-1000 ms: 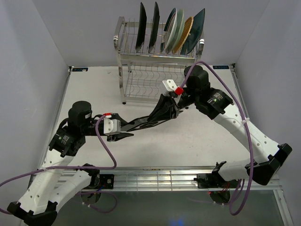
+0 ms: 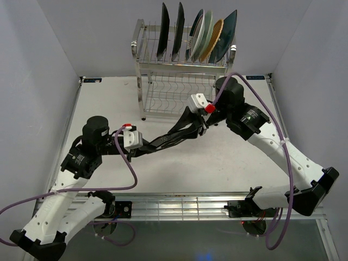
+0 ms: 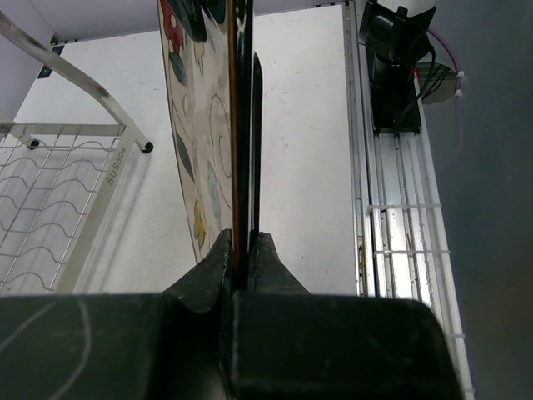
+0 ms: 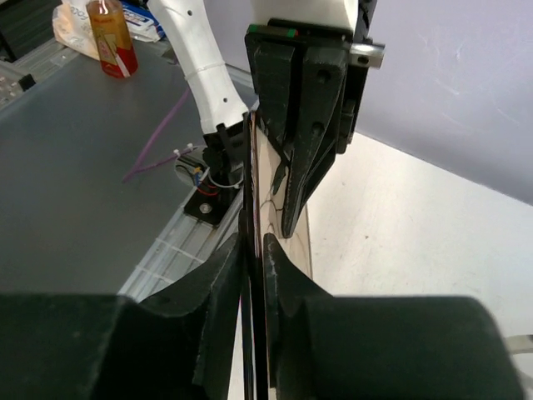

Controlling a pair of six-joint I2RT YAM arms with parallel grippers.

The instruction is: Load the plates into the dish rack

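Note:
A dark-rimmed plate point(image 2: 166, 140) with a floral face point(image 3: 200, 142) is held edge-up between both arms over the table's middle. My left gripper point(image 2: 149, 147) is shut on its left end. My right gripper point(image 2: 193, 128) is at the other end, fingers close around the rim; how tightly is hard to tell. The dish rack point(image 2: 142, 68) stands at the back, several plates point(image 2: 225, 35) upright on its top tier; its lower tier point(image 2: 168, 95) shows bare wires.
The white table point(image 2: 234, 168) is clear around the arms and in front of the rack. Grey walls bound both sides, and a metal rail point(image 2: 179, 206) runs along the front edge.
Compared with a second ago, my left gripper has closed on the plate's end and its wrist has shifted slightly. The right gripper has moved very little.

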